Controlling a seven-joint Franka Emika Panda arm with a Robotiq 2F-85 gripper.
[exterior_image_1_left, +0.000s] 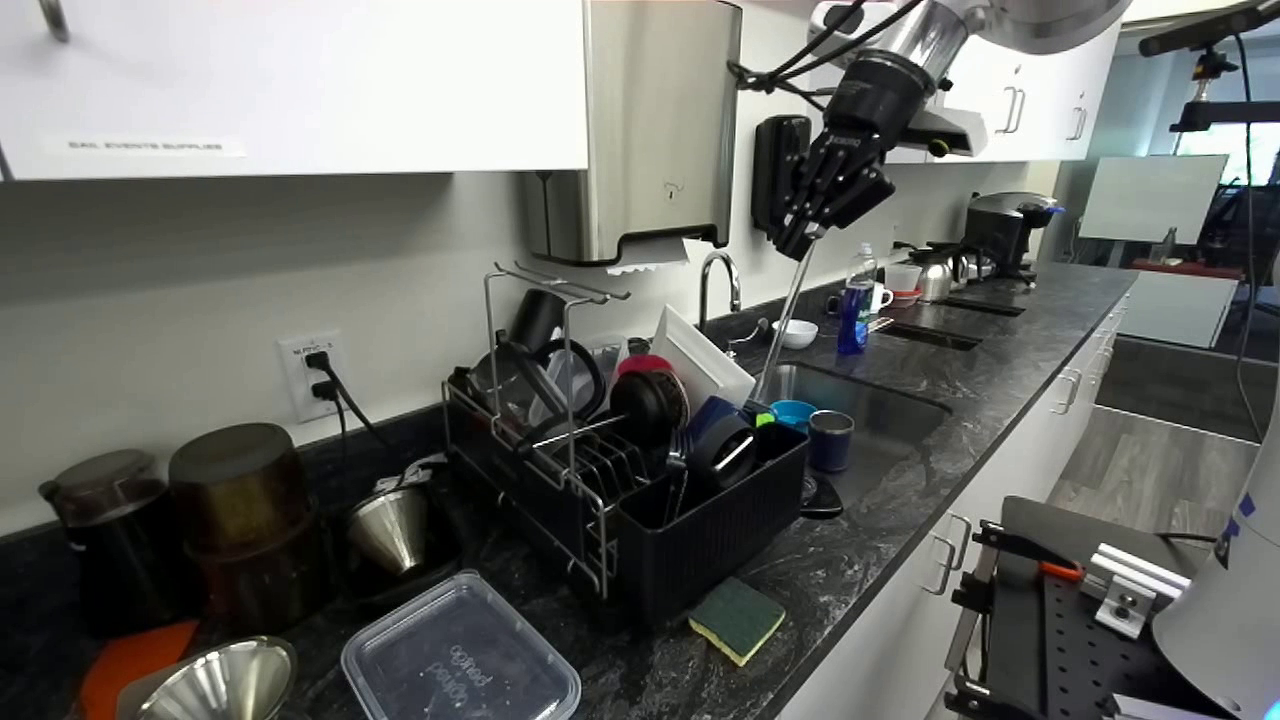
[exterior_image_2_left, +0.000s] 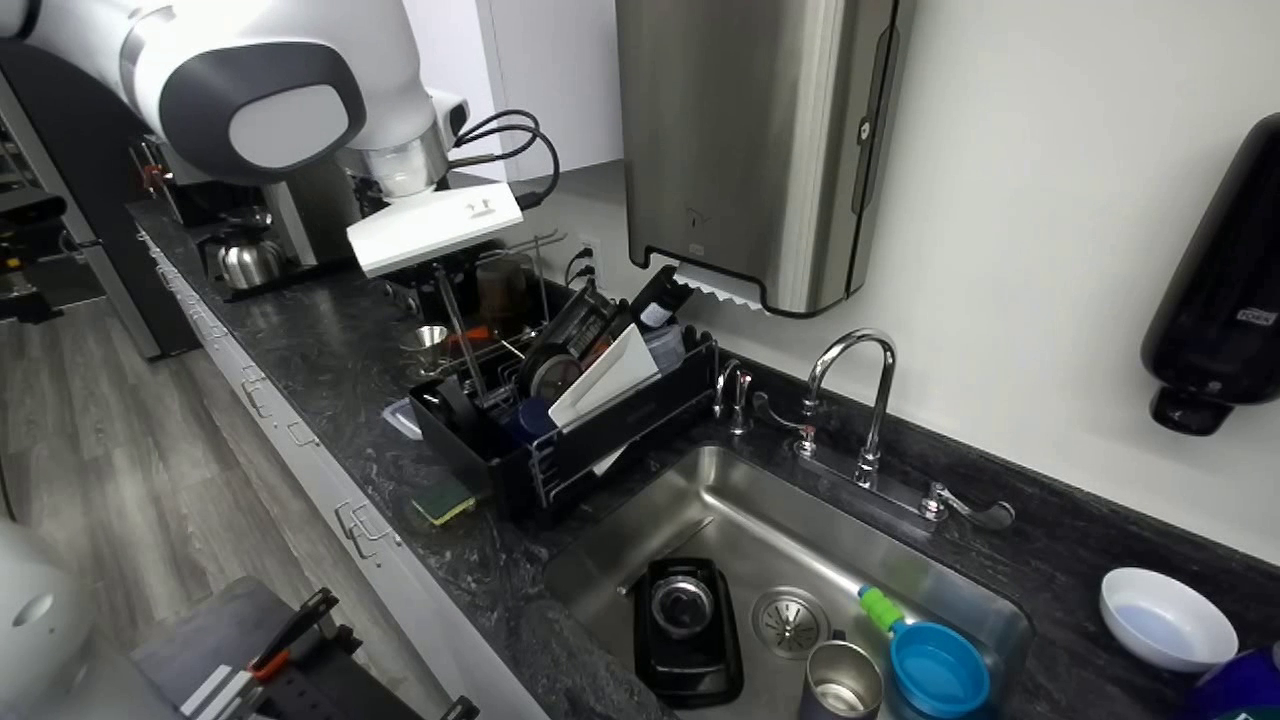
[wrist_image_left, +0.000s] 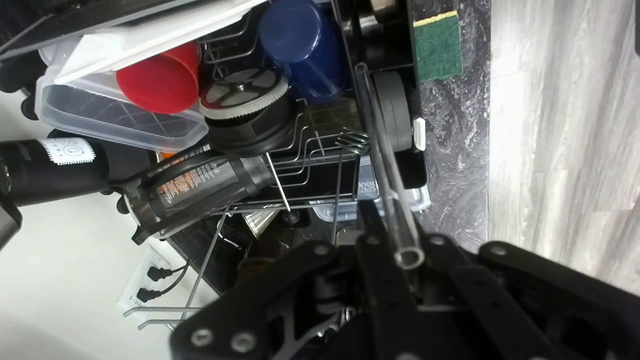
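A long clear tube (wrist_image_left: 384, 153) is gripped near one end by my black gripper (exterior_image_1_left: 806, 240), which is shut on it. In exterior view 1 the tube (exterior_image_1_left: 786, 318) slants down and to the left. Seen from the wrist, it stretches over the black dish rack (wrist_image_left: 354, 171), its far end above the cutlery compartment near a fork (wrist_image_left: 352, 141). Exterior view 2 has the tube (exterior_image_2_left: 457, 326) leaning above the rack (exterior_image_2_left: 624, 420); most of the gripper is hidden there behind a white housing. Whether the tube's lower end touches anything, I cannot tell.
The crowded rack holds a blue cup (wrist_image_left: 300, 45), a red cup (wrist_image_left: 162, 78) and a white board (exterior_image_1_left: 699, 354). A sponge (exterior_image_1_left: 737, 619) lies in front. Beside the rack, the sink (exterior_image_2_left: 720, 480) contains several items. A paper towel dispenser (exterior_image_1_left: 663, 132) hangs above.
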